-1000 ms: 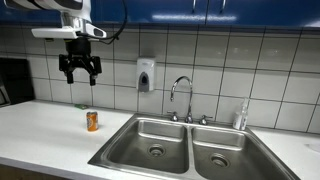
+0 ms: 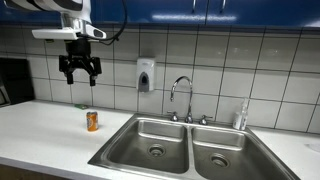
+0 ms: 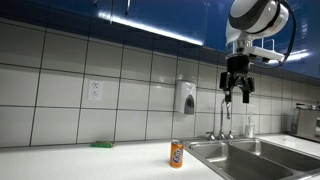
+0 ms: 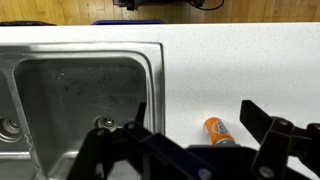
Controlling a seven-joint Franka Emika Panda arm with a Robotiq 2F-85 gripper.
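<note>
An orange can (image 2: 92, 121) stands upright on the white counter, left of the sink. In the second exterior view the same can (image 3: 176, 154) shows its printed side. My gripper (image 2: 81, 79) hangs well above the counter, pointing down and open, with nothing between its fingers. From the wrist, the can (image 4: 216, 130) appears lower right of centre, partly hidden by a finger of the gripper.
A double steel sink (image 2: 128, 151) with a tall faucet (image 2: 189, 95) fills the counter's middle. A clear bottle (image 2: 241, 116) stands behind its right side. A green item (image 3: 102, 145) lies near the wall. Counter around the can is free.
</note>
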